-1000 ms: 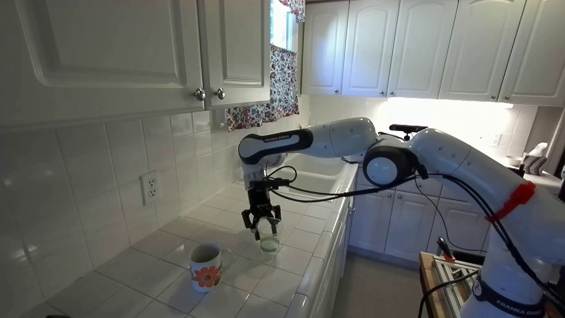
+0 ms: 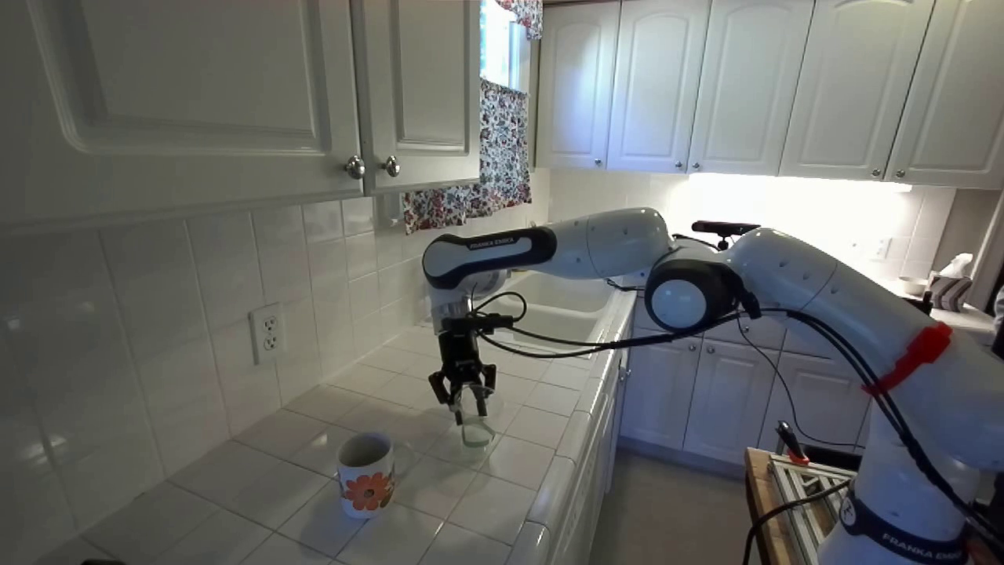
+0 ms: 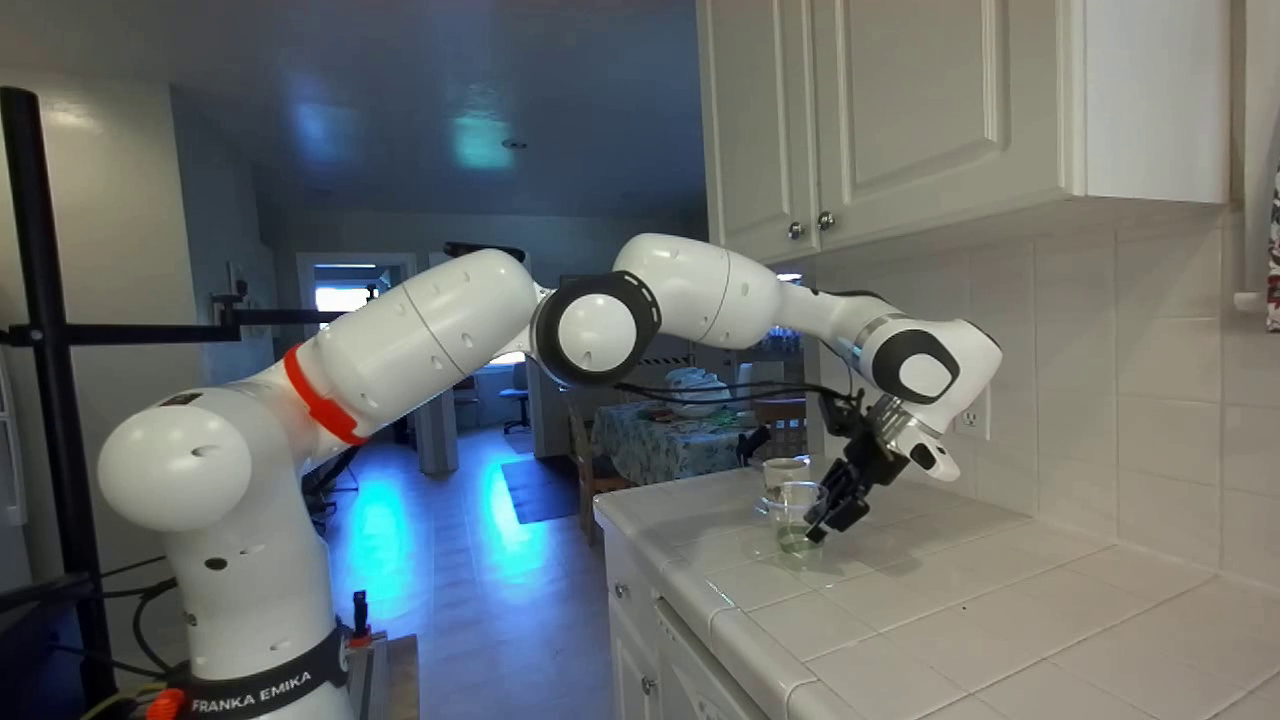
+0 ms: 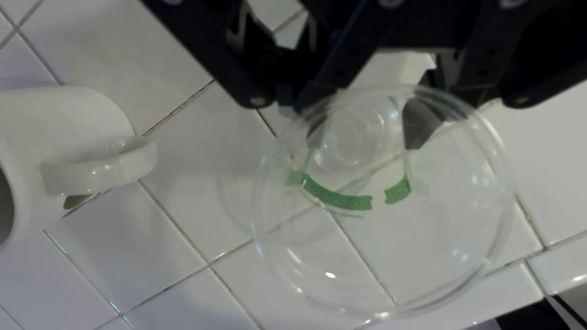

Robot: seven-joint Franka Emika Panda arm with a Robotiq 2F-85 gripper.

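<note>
A clear glass (image 4: 379,258) with green tape (image 4: 338,198) round it stands on the tiled counter, its wide rim facing the camera in the wrist view. My gripper is part open, one finger on each side of the glass's narrower lower part as seen there. Whether both pads touch the glass is hard to tell. In exterior view 1 the gripper (image 2: 471,416) points down at the glass (image 2: 477,434). Exterior view 2 shows the gripper (image 3: 818,530) tilted against the right side of the glass (image 3: 793,528).
A white mug (image 2: 366,475) with an orange flower stands nearby, its handle (image 4: 104,167) towards the glass in the wrist view. The tiled wall (image 2: 216,320) runs along one side, the counter's front edge (image 2: 555,480) along the other. Upper cabinets (image 2: 414,85) hang above.
My gripper's fingers have drawn closer together around the glass. The glass has stayed in nearly the same place in exterior view 1. The arm and the mug look nearly unmoved.
</note>
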